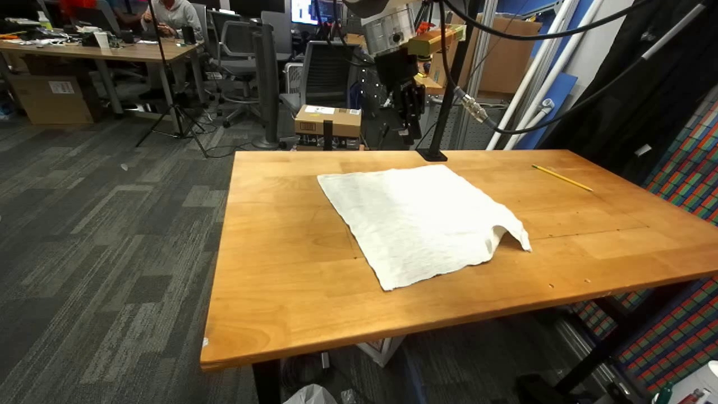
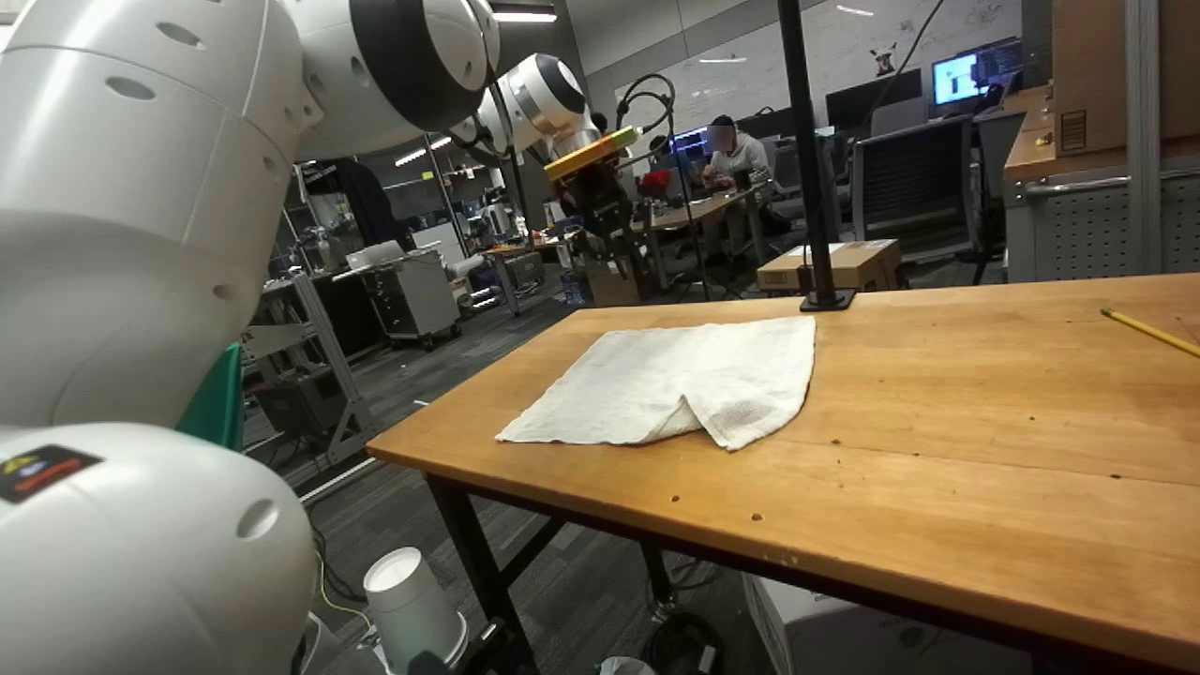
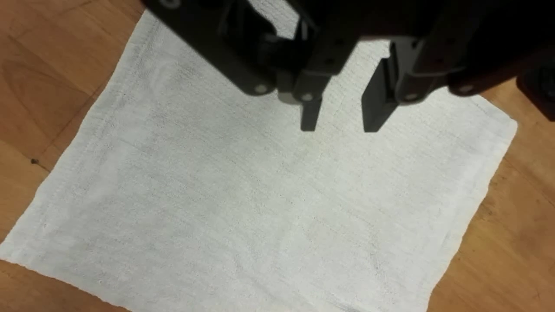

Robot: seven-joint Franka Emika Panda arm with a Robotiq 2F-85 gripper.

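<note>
A white cloth (image 1: 417,222) lies mostly flat on the wooden table, with one corner lifted into a small fold on its right side in exterior view 1. In exterior view 2 that raised fold of the cloth (image 2: 686,382) faces the near table edge. Above the table hangs my gripper, clear of the cloth (image 3: 270,208) that fills most of the wrist view. Its two dark fingers stand apart with only cloth far below showing between them. The gripper (image 1: 410,138) points downward at the back in exterior view 1.
A yellow pencil (image 1: 562,178) rests at the back right of the table. A black post (image 1: 432,155) rises from the table's back edge, close behind the cloth. Bare wood lies on the cloth's left, front and right.
</note>
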